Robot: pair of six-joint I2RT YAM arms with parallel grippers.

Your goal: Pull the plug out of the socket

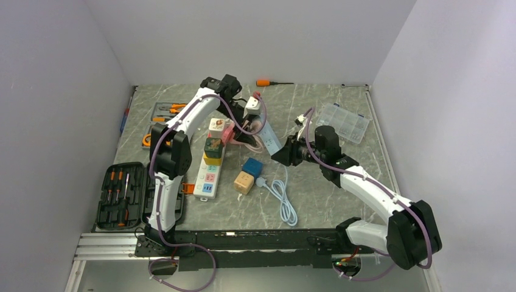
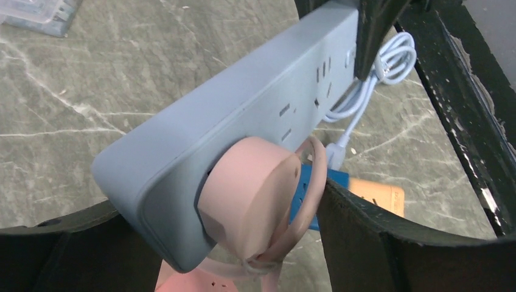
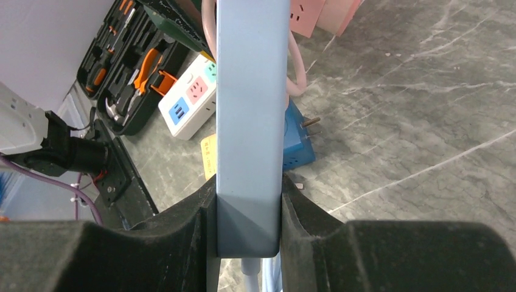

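A light blue power strip (image 2: 225, 103) is held in the air by my right gripper, shut on its near end. The round pink plug (image 2: 249, 188) sits against the socket face near the strip's other end; whether it is fully seated I cannot tell. Its pink cord (image 2: 313, 182) loops down beside it. In the left wrist view the fingers (image 2: 389, 249) of my left gripper stand apart on either side of the plug and the strip's end, so that gripper is open. From above, the left arm partly hides the plug.
A white strip (image 1: 207, 179) with stacked cube plugs lies to the left. Blue (image 1: 252, 166) and tan (image 1: 243, 182) cubes and the coiled blue cable (image 1: 285, 204) lie in front. A clear case (image 1: 344, 121) is at right, a screwdriver (image 1: 274, 83) at the back.
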